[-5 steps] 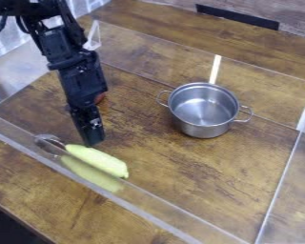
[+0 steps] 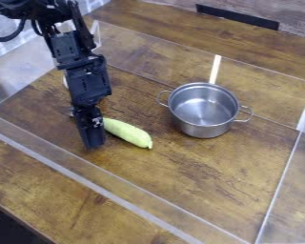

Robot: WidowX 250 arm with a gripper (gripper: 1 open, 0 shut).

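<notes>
My black gripper (image 2: 94,133) is down low at the left of the wooden table, at the left end of a pale yellow-green elongated object (image 2: 127,132), like a corn cob or vegetable, lying diagonally. The fingertips are dark and overlap; whether anything is between them is hard to tell. A steel pot (image 2: 204,109) with two handles stands to the right, empty.
A clear transparent edge runs around the wooden work area (image 2: 219,181). A pale strip lies behind the pot. The right and front of the table are free.
The yellow-green object has moved back, away from the front edge, and now lies beside the gripper. The gripper has moved slightly; the pot is unchanged.
</notes>
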